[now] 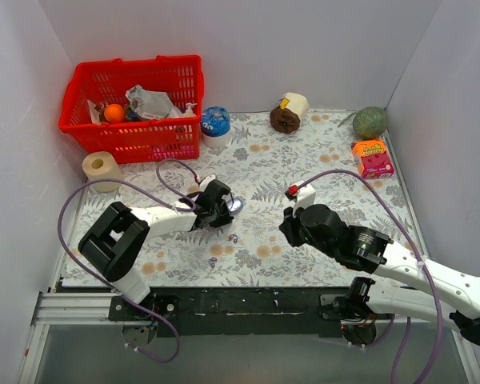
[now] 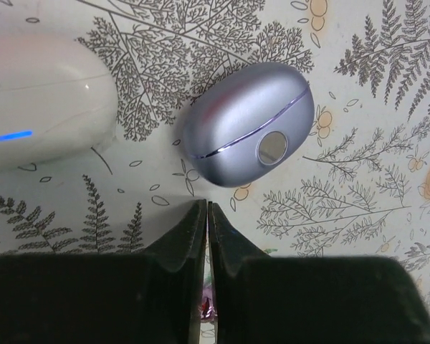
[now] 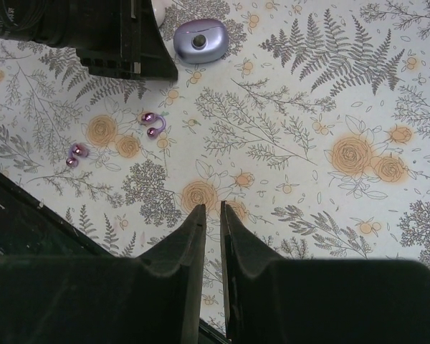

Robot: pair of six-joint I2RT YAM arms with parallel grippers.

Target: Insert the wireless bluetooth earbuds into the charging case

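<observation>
A shiny lavender oval charging case (image 2: 247,122), with a seam and a round button, lies closed on the patterned cloth. My left gripper is low over the cloth beside it, shut, its fingertips just short of the case, with one purple earbud on the cloth visible through the gap between its fingers. In the top view the left gripper (image 1: 227,220) partly covers the case (image 1: 237,206). Two purple clip-shaped earbuds rest on the cloth in the right wrist view: one earbud (image 3: 155,124) below the case, the other earbud (image 3: 76,154) farther left. My right gripper hangs shut and empty over bare cloth.
A white rounded object (image 2: 46,100) with a blue light lies left of the case. A red basket (image 1: 132,144), paper roll (image 1: 102,170), blue-topped container (image 1: 215,124), brown-and-cream item (image 1: 288,114), snack box (image 1: 373,159) and green melon (image 1: 370,122) stand around. Mid-table cloth is clear only to the right of the case.
</observation>
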